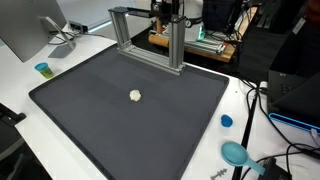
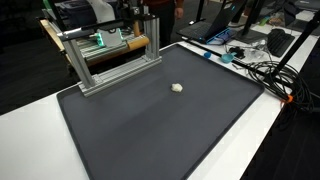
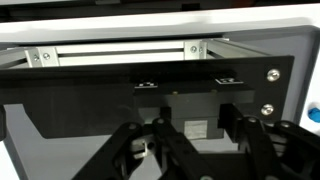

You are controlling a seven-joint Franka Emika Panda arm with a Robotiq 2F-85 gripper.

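In the wrist view my gripper is shut on a grey, handle-like block at the middle of a wide black panel [image 3: 75, 92]. The fingers cover part of the block, so its full shape is hidden. Behind the panel runs a silver metal frame [image 3: 120, 46], which stands upright at the mat's edge in exterior view 1 [image 1: 150, 55] and exterior view 2 [image 2: 112, 75]. My fingertips are not clear in either exterior view. A small cream-coloured lump [image 1: 135, 95] lies alone on the dark grey mat [image 2: 150, 125].
A blue-green cup [image 1: 44, 70] stands beyond the mat's left edge. On the white table to the right sit a blue round object [image 1: 226, 121] and a turquoise ladle-like item [image 1: 240, 156]. Black cables [image 2: 265, 67] lie at the far right. Most of the mat is clear.
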